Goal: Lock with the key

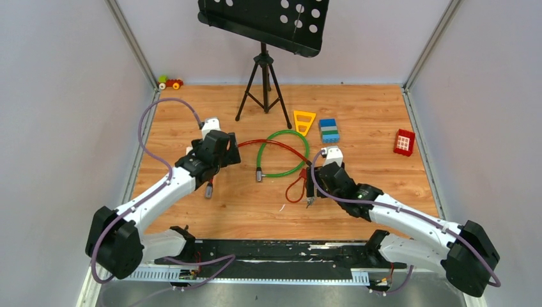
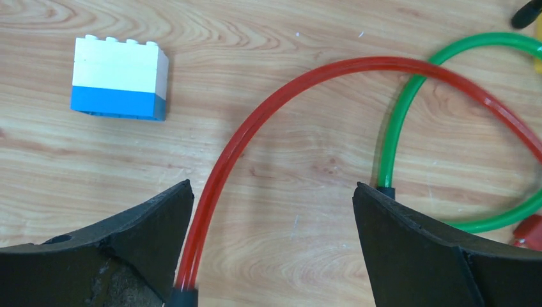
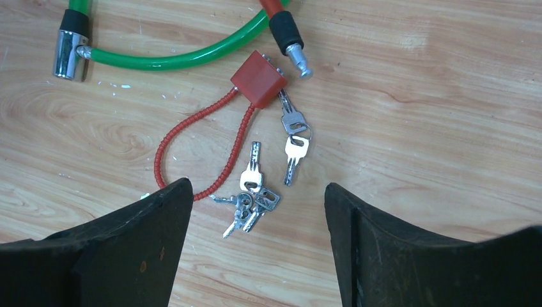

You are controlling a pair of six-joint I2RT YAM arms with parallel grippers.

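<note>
The red cable lock (image 2: 246, 131) lies as a wide open arc, its two ends far apart. Its metal lock end (image 1: 209, 190) is near the left arm; the bare metal pin (image 3: 298, 61) is at the other end, under the right arm. My left gripper is open above the table, nothing held between its fingers. Open too, my right gripper hangs over a bunch of keys (image 3: 252, 198). A small red padlock (image 3: 259, 80) with a red cord loop lies beyond, two ringed keys (image 3: 294, 121) at its side, one touching it.
The green cable lock (image 1: 307, 148) forms a closed ring, crossed by the red cable. A white and blue brick (image 2: 118, 77), a yellow triangle (image 1: 304, 121), stacked blocks (image 1: 329, 131) and a red window piece (image 1: 404, 142) lie around. The music stand (image 1: 265, 77) rises behind.
</note>
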